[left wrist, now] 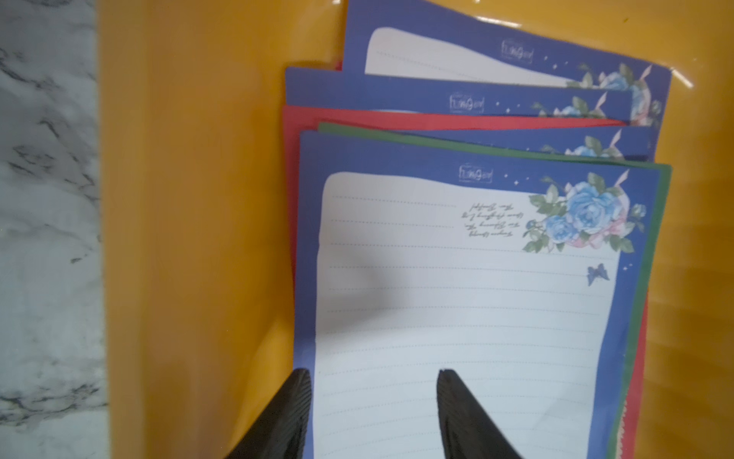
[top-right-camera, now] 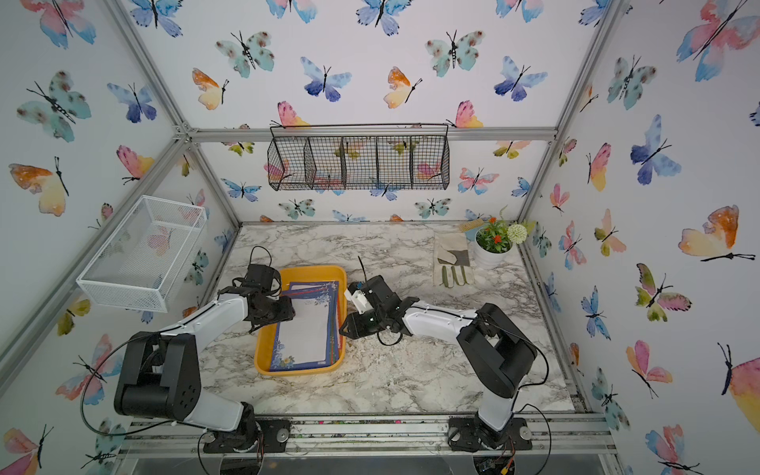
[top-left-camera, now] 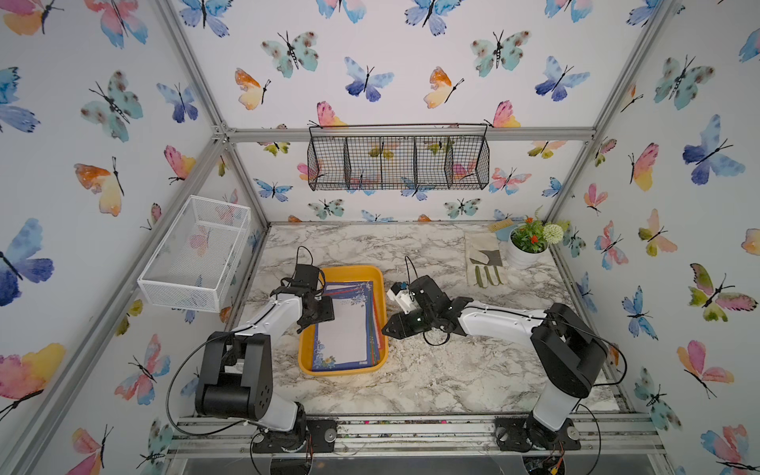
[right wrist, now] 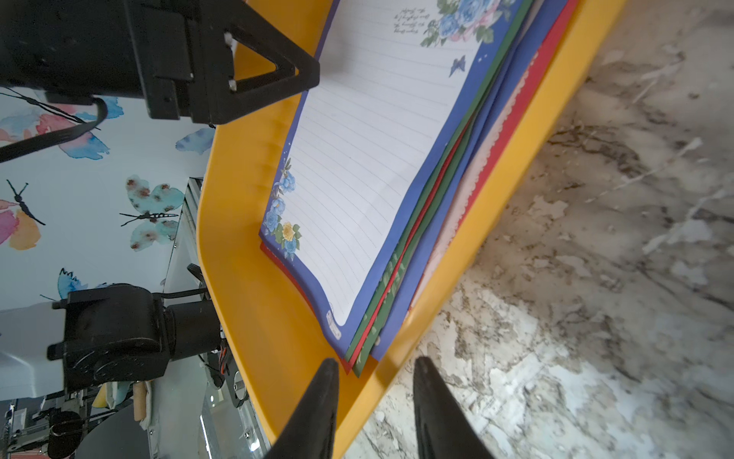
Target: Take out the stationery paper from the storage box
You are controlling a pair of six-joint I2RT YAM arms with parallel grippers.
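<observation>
A yellow storage box point(top-left-camera: 307, 354) lies on the marble table, holding a stack of blue, red and green bordered stationery paper point(left wrist: 458, 306). Over the paper at the box's left hangs my left gripper, fingers apart and empty, tips above the top lined sheet. At the box's right wall is my right gripper, fingers apart on either side of the yellow rim as seen from its wrist view; whether they touch it cannot be told.
A potted flower point(top-left-camera: 526, 241) and a pair of beige and green work gloves are at the back right. A white mesh basket point(top-left-camera: 194, 253) and a black wire rack point(top-left-camera: 399, 158) hang on the walls. The table right of the box is largely clear.
</observation>
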